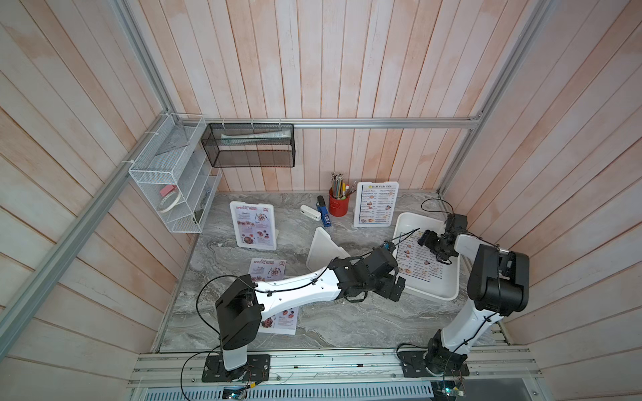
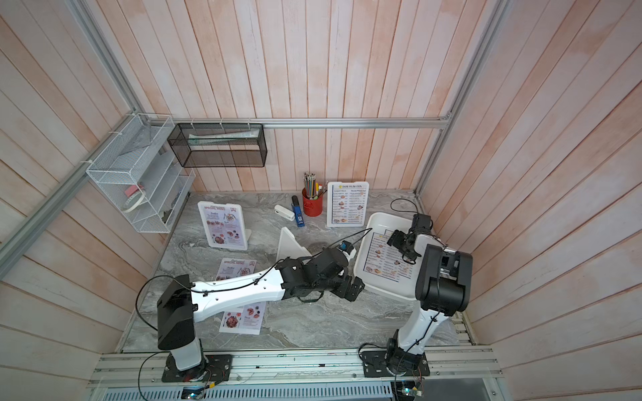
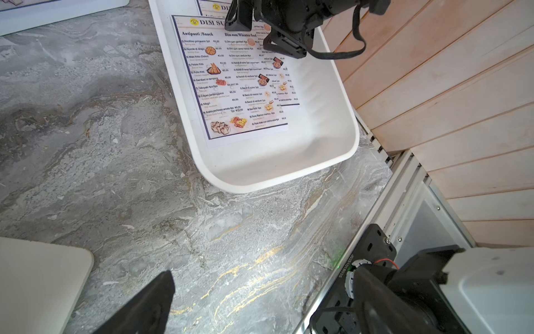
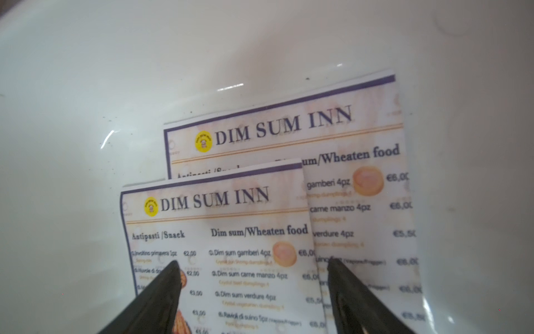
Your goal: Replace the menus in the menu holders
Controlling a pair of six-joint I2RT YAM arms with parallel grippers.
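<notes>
In the white tray (image 3: 278, 167) lie Dim Sum Inn menus (image 4: 222, 211), two overlapping. My right gripper is open just above them, nothing between its fingers. My left gripper is open and empty over bare marble left of the tray. A white board (image 3: 33, 278), probably a holder, lies beside it. An upright holder with a Dim Sum menu (image 1: 376, 204) stands at the back, and another with a Special Menu (image 1: 254, 226) at the left. Special Menu sheets (image 1: 277, 320) lie on the table under the left arm.
A red pen cup (image 1: 338, 206), blue marker (image 1: 323, 212) and white stapler (image 1: 309, 212) sit at the back. Wire shelves (image 1: 167, 180) hang left, a mesh basket (image 1: 247, 143) on the back rail. The front middle marble is mostly clear.
</notes>
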